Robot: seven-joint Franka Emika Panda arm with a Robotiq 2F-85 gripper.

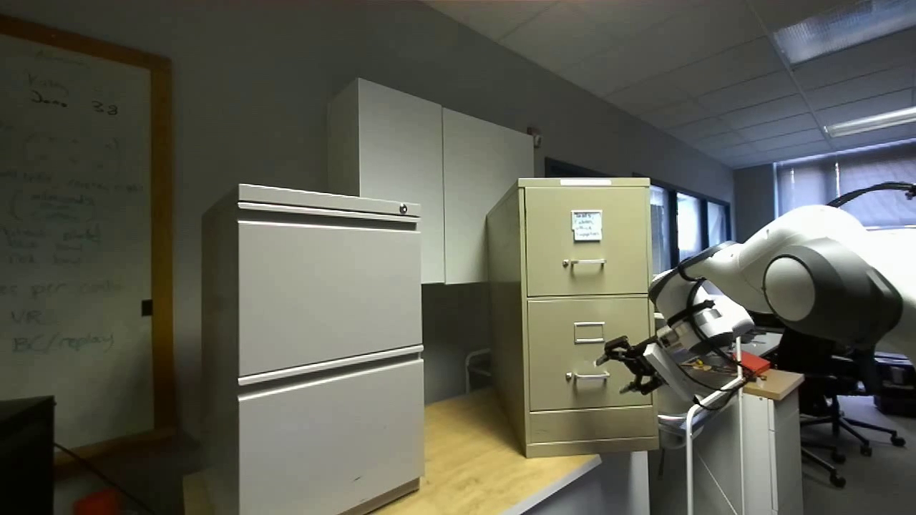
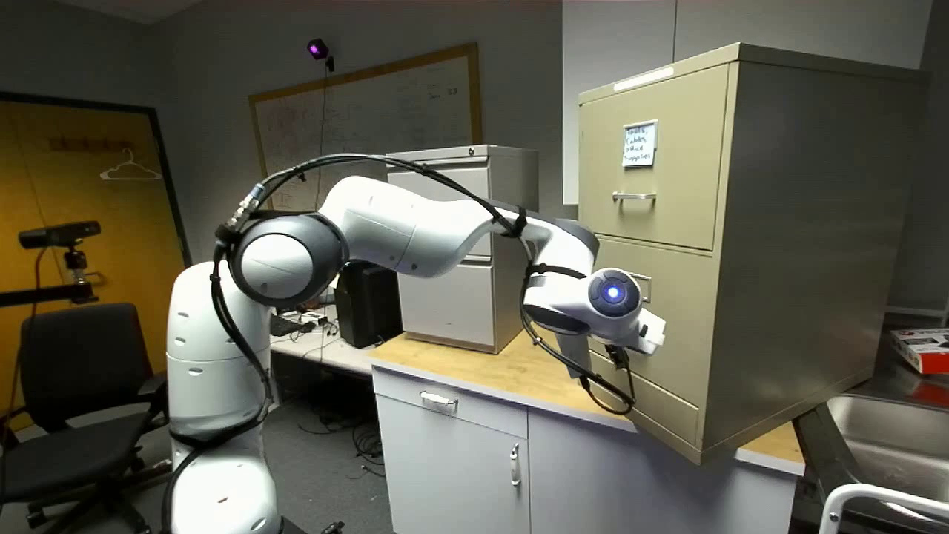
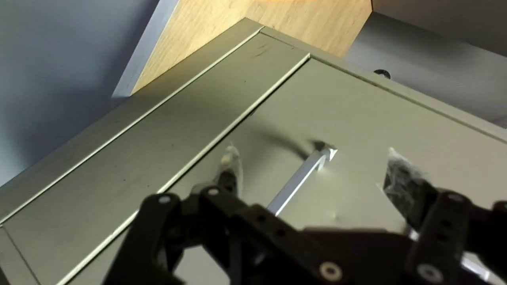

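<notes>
A beige two-drawer filing cabinet stands on the wooden counter with both drawers closed. Its lower drawer carries a metal bar handle. My gripper is beside the right end of that handle in exterior view 1. From the wrist, the handle shows in the gap between my spread fingers, seemingly deeper than the fingertips; contact cannot be made out. The fingers are open and hold nothing. In exterior view 2 my arm's wrist hides the lower handle and the fingers.
A grey two-drawer cabinet stands on the same wooden counter, left of the beige one. A white rail rises near the sink on the right. The upper drawer's handle is unobstructed.
</notes>
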